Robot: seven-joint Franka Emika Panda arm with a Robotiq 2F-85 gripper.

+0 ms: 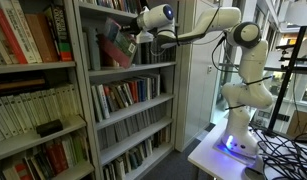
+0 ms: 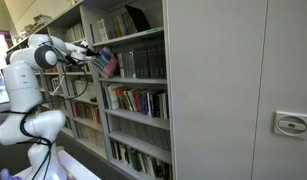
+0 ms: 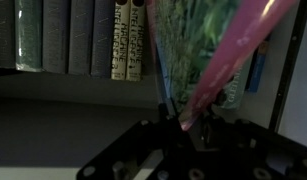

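My gripper is shut on a book with a pink edge and a green, picture-like cover. In the wrist view the book slants up to the right from between the fingers and hides part of the shelf behind. Exterior view 1 has the book tilted in front of the upper shelves at the end of the stretched-out arm. From the other side, the pink book hangs before the bookcase, beside a row of dark volumes. Whether it touches the shelf I cannot tell.
Dark bound volumes fill the shelf behind, with light-spined books beside them. Lower shelves hold more books. The arm's base stands on a white table. Open floor lies before the bookcase.
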